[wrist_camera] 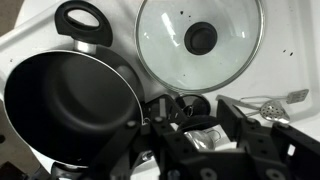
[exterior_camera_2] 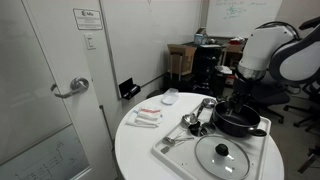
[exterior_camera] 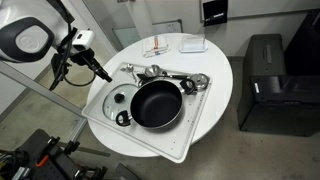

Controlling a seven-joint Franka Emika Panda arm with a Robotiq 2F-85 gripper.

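Note:
My gripper (exterior_camera: 104,74) hangs over the left edge of the tray, near the glass lid (exterior_camera: 119,96). In the wrist view its dark fingers (wrist_camera: 231,116) reach in from the bottom, with utensils showing in the space between them. Whether anything is gripped is hard to make out against the dark handles and metal behind. A black pot (wrist_camera: 70,105) stands uncovered and empty at the left of that view. The clear lid with its black knob (wrist_camera: 201,38) lies flat beside the pot.
A white tray (exterior_camera_2: 180,156) on the round white table (exterior_camera: 220,70) carries the pot, lid and several utensils, including a slotted metal one (wrist_camera: 268,108). Folded cloth (exterior_camera_2: 144,117) and a clear container (exterior_camera_2: 170,98) sit on the table beyond the tray.

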